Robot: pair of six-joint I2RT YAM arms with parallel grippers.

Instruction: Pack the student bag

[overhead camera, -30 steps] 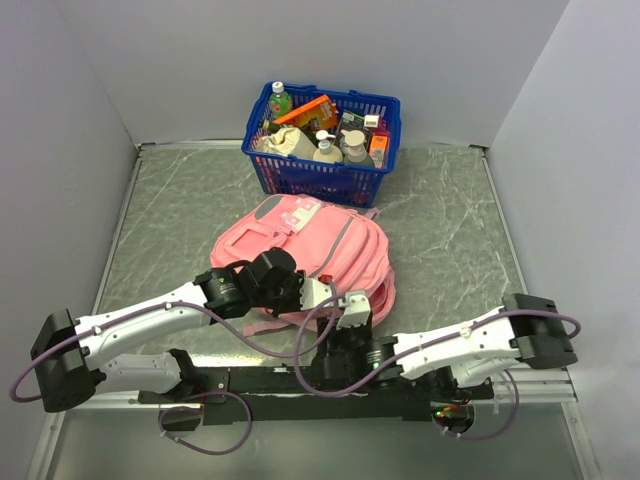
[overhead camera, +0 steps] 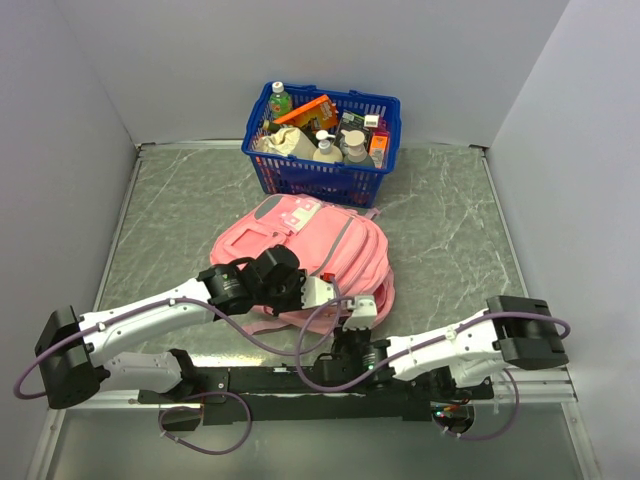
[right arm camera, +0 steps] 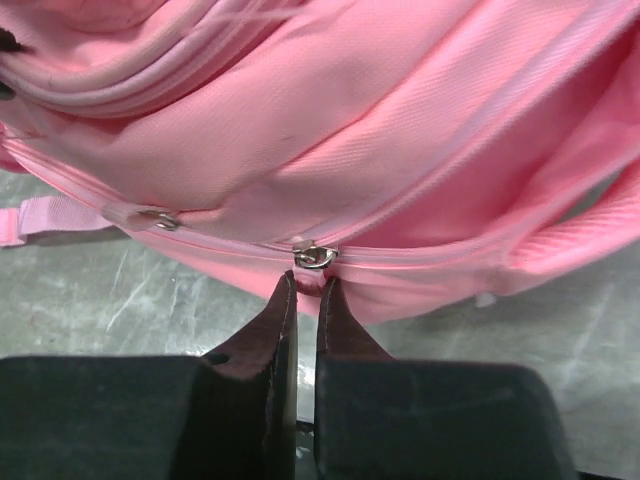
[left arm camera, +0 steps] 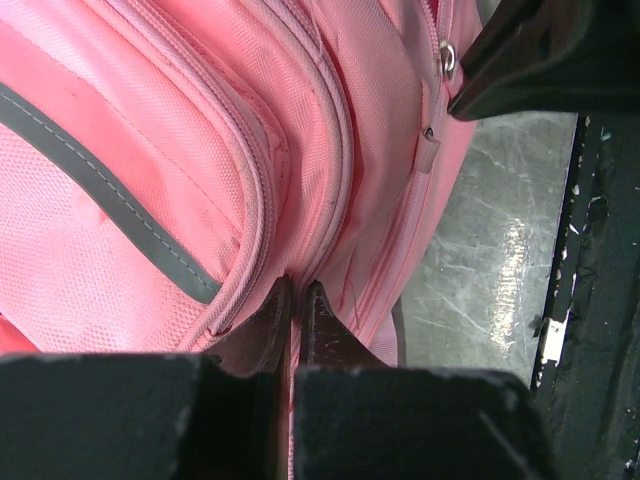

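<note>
A pink backpack (overhead camera: 300,240) lies on the grey worktop. My left gripper is shut on a fold of the backpack's piped fabric, near its front zippers. My right gripper is at the zipper along the bag's lower side, its two fingertips slightly apart around the pull tab just below a metal zipper slider (right arm camera: 314,256); whether they are closed on the tab is hard to tell. A second zipper slider (right arm camera: 160,218) sits to its left.
A blue basket (overhead camera: 320,182) full of bottles, boxes and other items stands behind the backpack. Bare worktop (overhead camera: 450,220) shows to the right and at the left.
My right arm has shifted slightly at the front edge of the bag. The left arm and the backpack look nearly unchanged.
</note>
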